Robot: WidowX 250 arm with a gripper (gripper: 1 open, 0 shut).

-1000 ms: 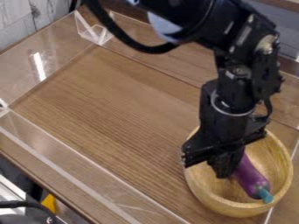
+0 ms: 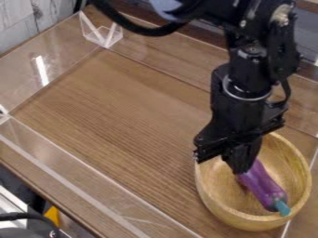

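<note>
A black gripper (image 2: pixel 236 156) hangs over a round yellow bowl (image 2: pixel 218 200) at the lower right, its fingertips low over the bowl's interior. A purple object with a teal end (image 2: pixel 263 186) lies tilted inside the bowl, its upper end close under the fingertips. The fingers look close together; whether anything is between them is hard to tell.
The wooden surface (image 2: pixel 106 130) is clear across the middle and left. A small clear plastic item (image 2: pixel 102 28) stands at the back left near the edge. Cables lie at the lower left corner outside the surface.
The gripper has risen slightly and shifted a little. More of the purple object in the bowl has come into view.
</note>
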